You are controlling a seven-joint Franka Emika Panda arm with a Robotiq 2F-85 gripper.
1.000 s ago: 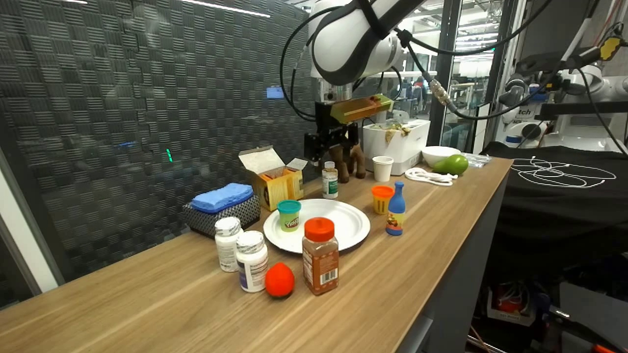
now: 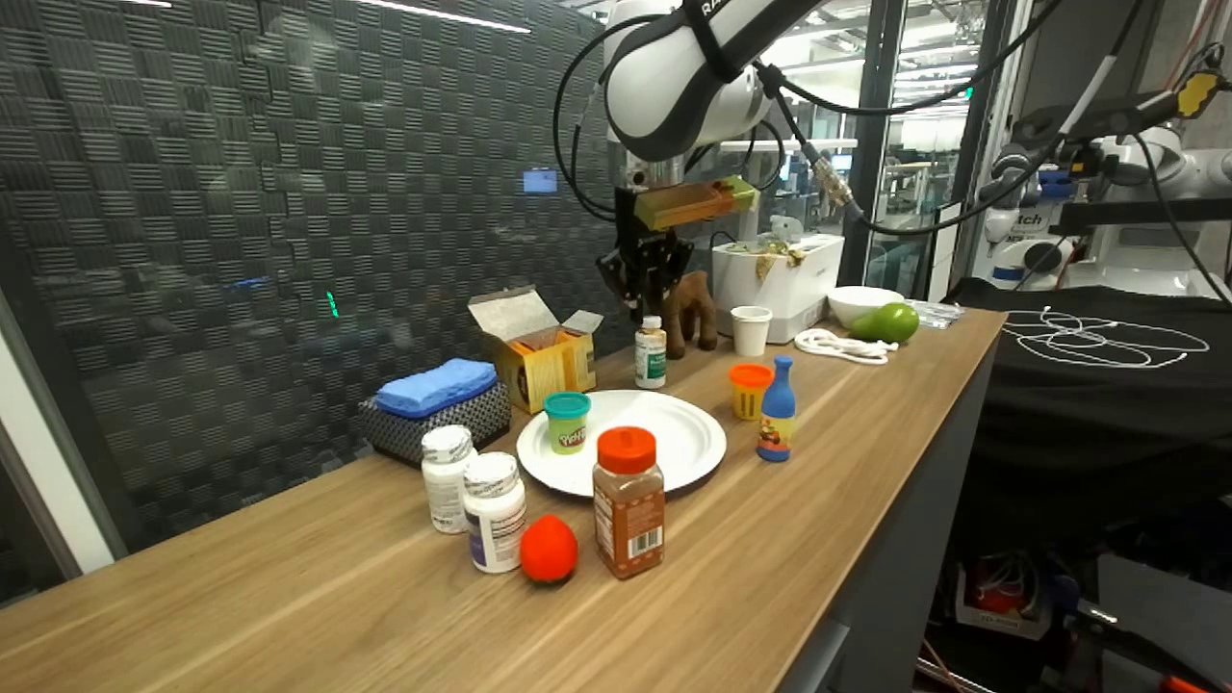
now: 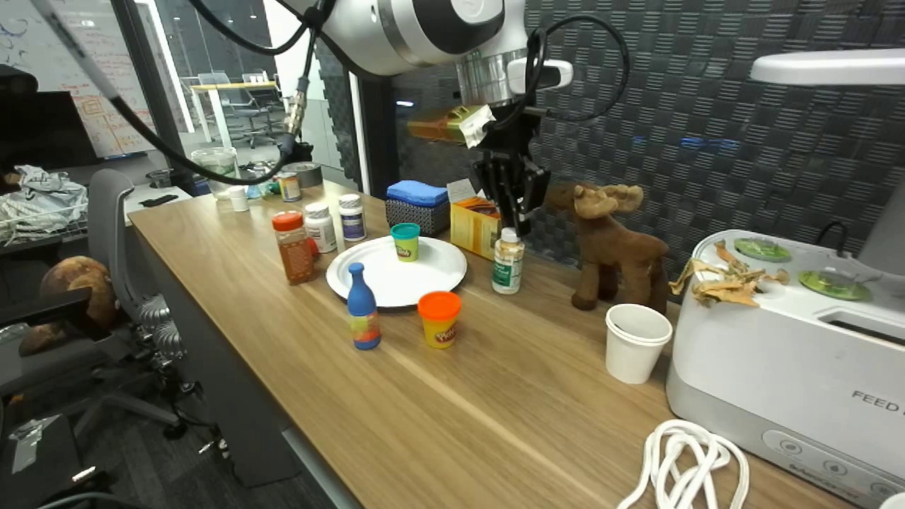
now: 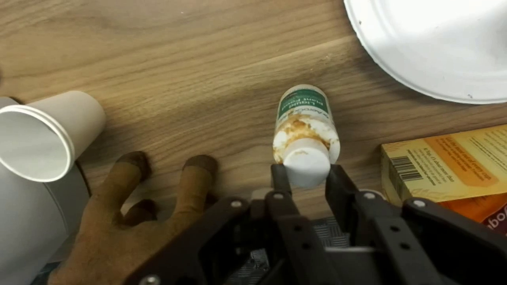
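Under my gripper stands a small white bottle [image 4: 304,111] with a green label reading Liquid Plant Food and brown stains on its shoulder. The fingers are shut on its white cap [image 4: 307,164], one finger on each side. In exterior view 2 the bottle [image 3: 507,270] looks upright, at or very near the tabletop, with the gripper [image 3: 513,227] above it. Exterior view 1 shows the same bottle [image 2: 650,356] behind the plate; the fingertips are hard to make out there.
Close by are a white plate [image 3: 392,295] bearing a teal-lidded tub [image 3: 405,242], an open yellow box [image 4: 446,161], a brown moose toy [image 3: 619,242] and a paper cup [image 3: 634,343]. An orange-lidded tub [image 3: 439,319] and blue bottle [image 3: 363,309] stand nearer the front. Open wood lies between cup and plate.
My fingers, spread wide around the cap a second ago, have closed on it. The arm has shifted slightly left in exterior view 1, and the bottle has moved very slightly.
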